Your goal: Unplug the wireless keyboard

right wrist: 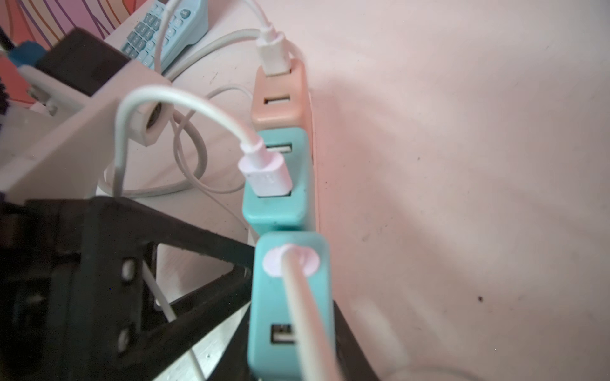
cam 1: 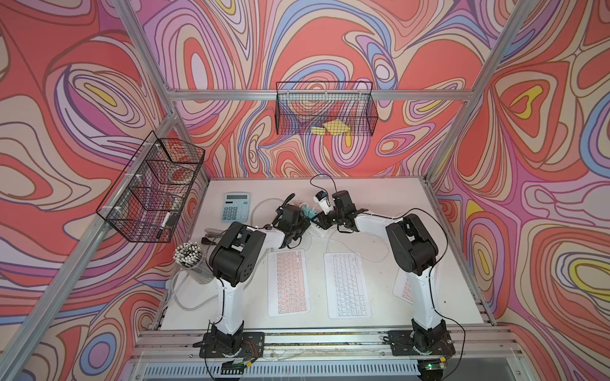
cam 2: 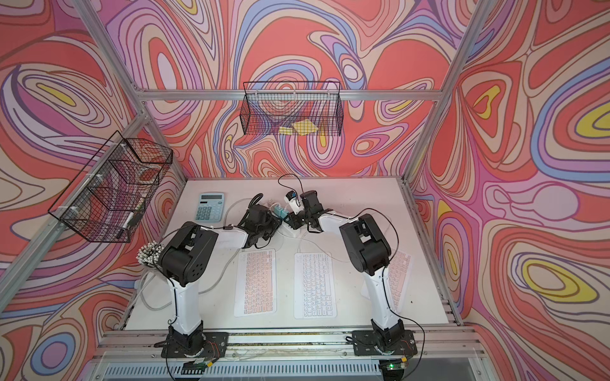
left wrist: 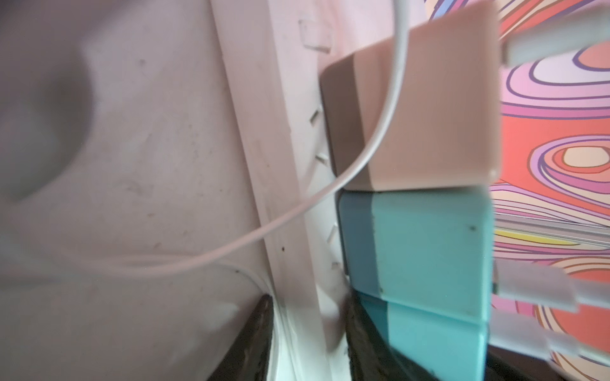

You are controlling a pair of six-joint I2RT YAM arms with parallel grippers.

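A white power strip (left wrist: 286, 190) carries a pink USB charger (right wrist: 279, 104) and two teal chargers (left wrist: 413, 241), with white cables plugged in on top. My left gripper is shut on the power strip beside the end teal charger. My right gripper is shut on that end teal charger (right wrist: 292, 298), whose cable rises past the camera. Three white wireless keyboards (cam 1: 288, 282) (cam 1: 346, 285) (cam 2: 390, 279) lie toward the front and right of the table.
A blue calculator (cam 1: 235, 207) sits at back left, a holder of white items (cam 1: 188, 254) at left. Loose cables cross the table. Wire baskets (cam 1: 326, 111) hang on the frame. The back right of the table is clear.
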